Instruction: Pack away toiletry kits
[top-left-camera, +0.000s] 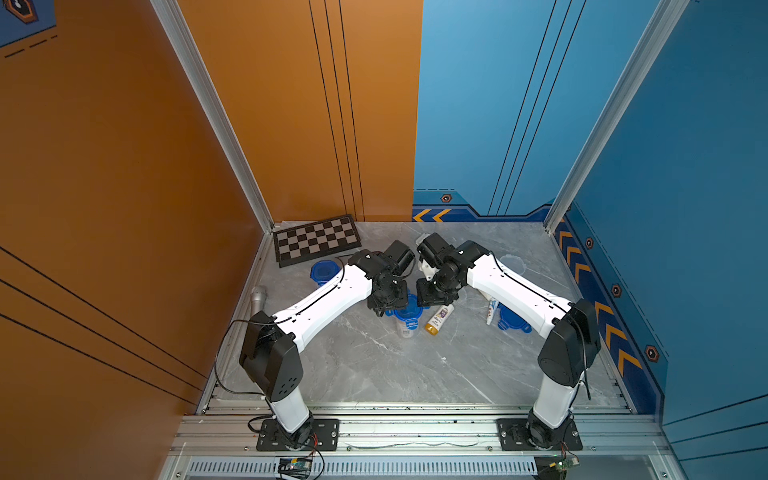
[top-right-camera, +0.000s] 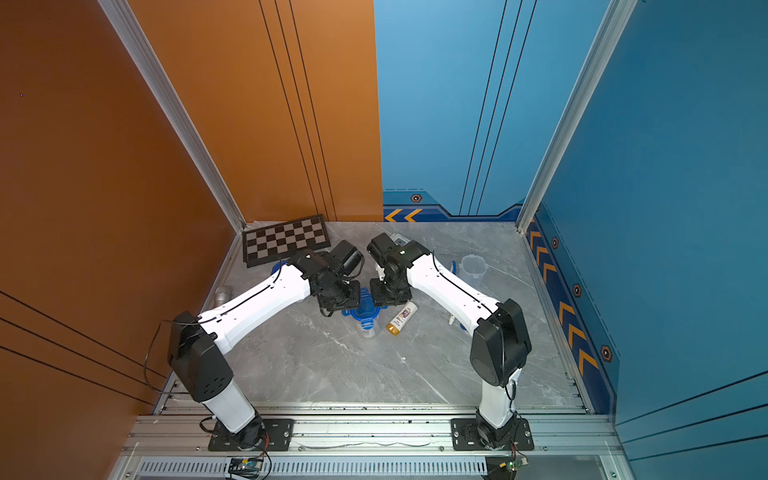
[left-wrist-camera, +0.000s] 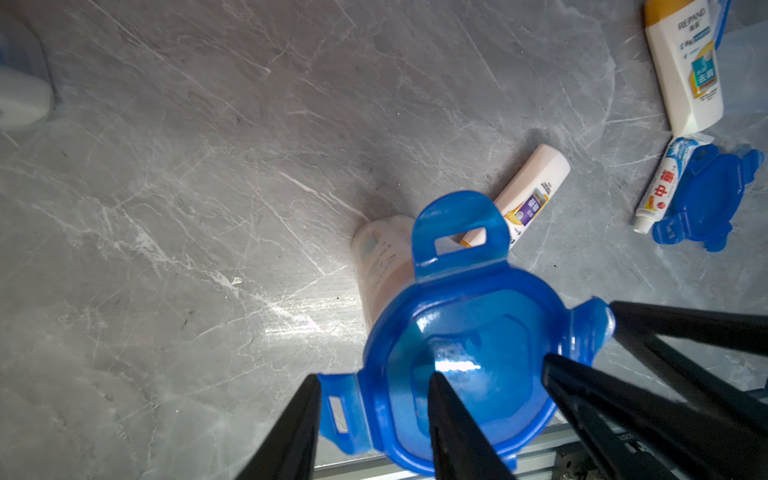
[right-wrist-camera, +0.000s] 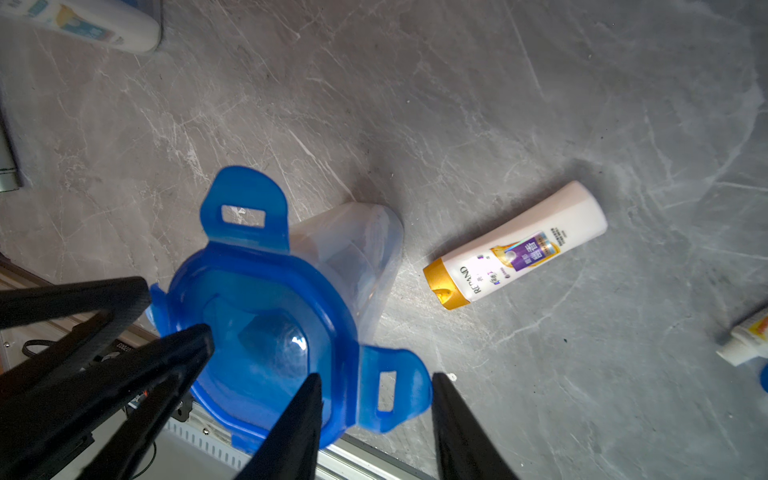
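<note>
Between my two grippers a clear plastic box (right-wrist-camera: 352, 248) stands upright on the table, a blue lid (left-wrist-camera: 472, 352) on top with its latch tabs flared out. My left gripper and right gripper are over opposite sides of the lid, fingers part open around side tabs; contact is unclear. A gold-capped tube (right-wrist-camera: 516, 244) lies to the right. Farther right are a larger white bottle (left-wrist-camera: 684, 72), a toothpaste tube (left-wrist-camera: 664, 180) and a second blue lid (left-wrist-camera: 708, 196).
At the back left are a checkered board (top-left-camera: 316, 238) and another blue lid (top-left-camera: 324, 270). An empty clear container (top-right-camera: 473, 266) stands at the back right. The front of the table (top-left-camera: 352, 368) is clear.
</note>
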